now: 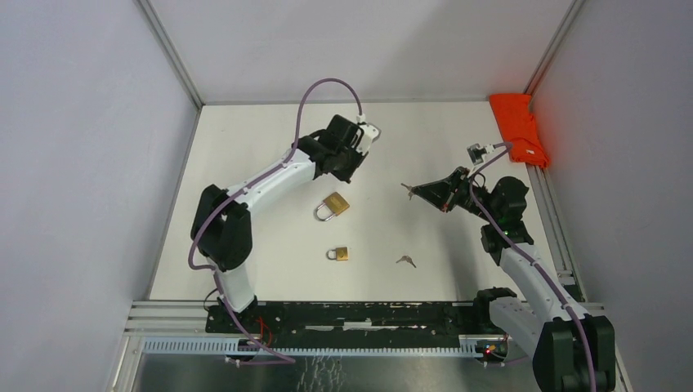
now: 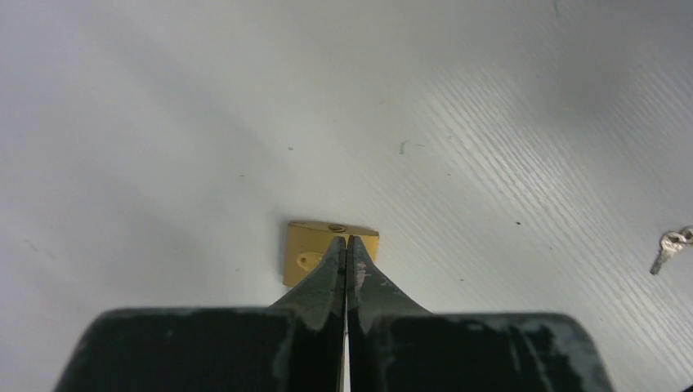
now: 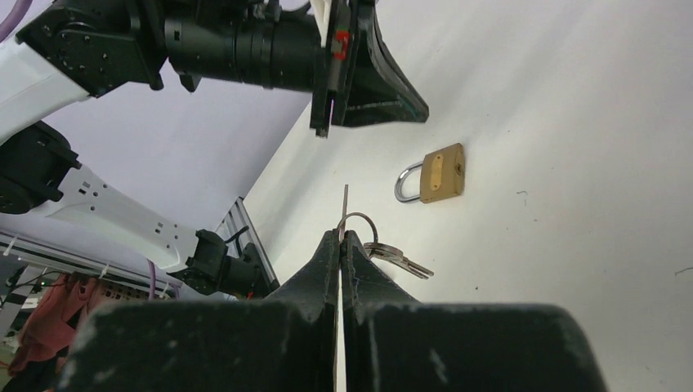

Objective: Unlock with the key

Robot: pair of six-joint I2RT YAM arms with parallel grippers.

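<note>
A larger brass padlock (image 1: pixel 337 204) lies on the table with its shackle to the lower left. Just above and right of it, my left gripper (image 1: pixel 349 180) is shut, apart from the lock. The left wrist view shows a brass padlock (image 2: pixel 315 245) beyond the fingertips, its keyhole side visible and nothing seen between the fingers. My right gripper is shut on a thin key; a ring with another key (image 3: pixel 396 257) hangs from it. In the right wrist view the padlock (image 3: pixel 445 173) shows its keyhole, well beyond the key.
A smaller brass padlock (image 1: pixel 342 254) lies nearer the front. Loose keys (image 1: pixel 406 261) rest to its right. A folded orange cloth (image 1: pixel 520 126) sits at the back right corner. Between the two grippers the white tabletop (image 1: pixel 384 180) is clear.
</note>
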